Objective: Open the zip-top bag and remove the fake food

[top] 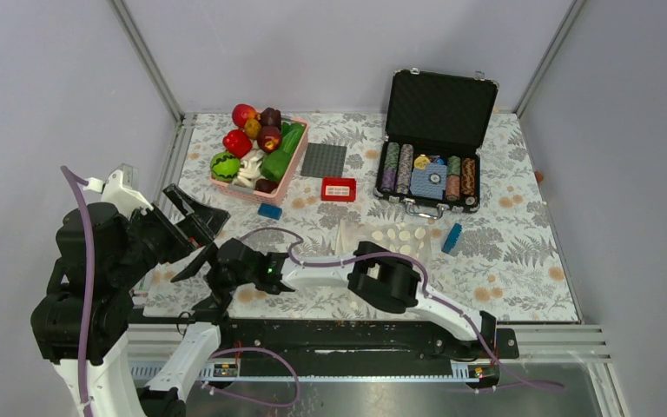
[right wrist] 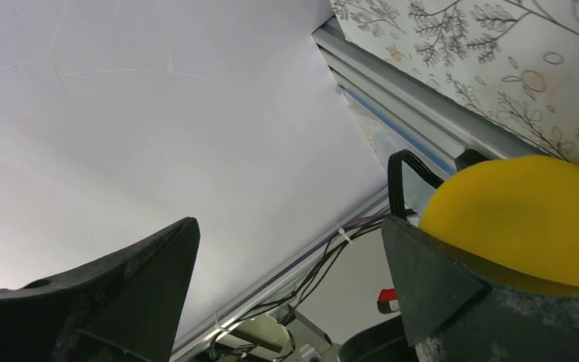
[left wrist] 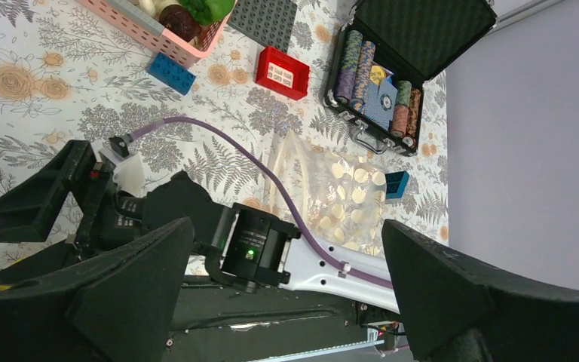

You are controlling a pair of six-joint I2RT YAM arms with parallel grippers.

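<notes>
In the left wrist view, the clear zip bag lies on the table with several pale round pieces showing in it; my right arm hides its near part. My right gripper stands open over the table's front left edge, nothing between its fingers. A smooth yellow item shows close behind one finger; whether they touch, I cannot tell. My left gripper is open too, raised at the left side, well away from the bag.
A pink basket of fake fruit and vegetables stands back left. A red box, grey plate and blue brick lie near it. An open chip case stands back right, with another blue brick before it.
</notes>
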